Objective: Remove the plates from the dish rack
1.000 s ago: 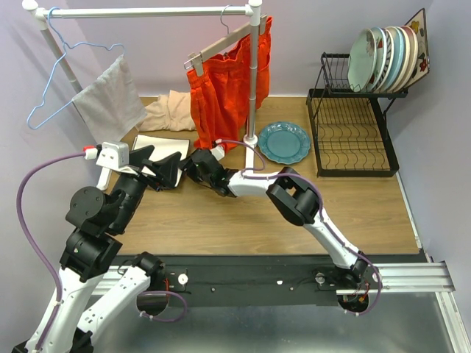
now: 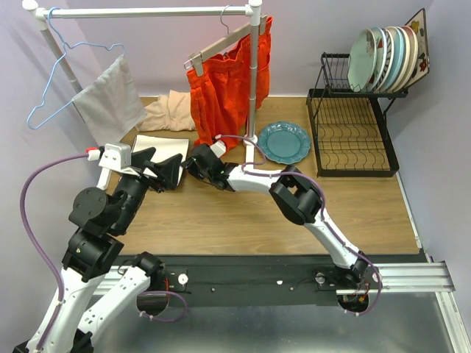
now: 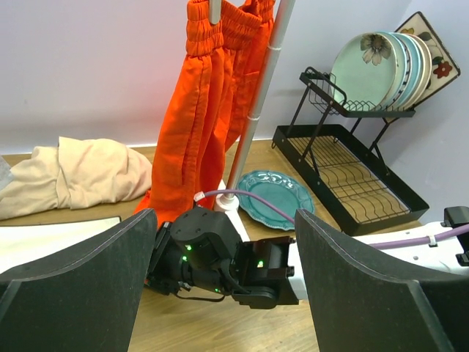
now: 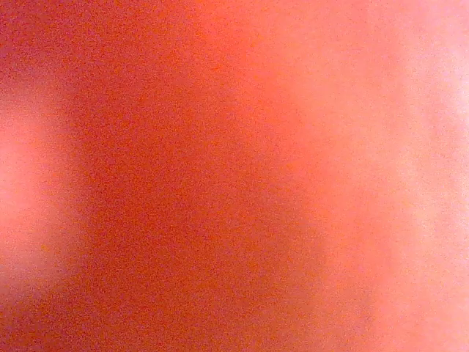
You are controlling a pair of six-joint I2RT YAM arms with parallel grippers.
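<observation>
Several plates [image 2: 362,62] stand upright in the upper tier of the black dish rack [image 2: 390,165] at the back right. A teal plate [image 2: 284,143] lies flat left of the rack. My left gripper [image 2: 162,166] hangs over the left of the table, its fingers apart and empty in the left wrist view. My right gripper [image 2: 193,162] is low beside the hanging orange shorts [image 2: 221,95]; its fingers are hidden, and the right wrist view shows only blurred red.
A clothes rail with a white post [image 2: 253,73] stands between shorts and teal plate. A white board [image 3: 58,242] and folded beige cloth [image 3: 88,176] lie at the left. The table's front right is clear.
My right arm has shifted very slightly around its wrist and cable. The plates and my left arm look nearly unchanged.
</observation>
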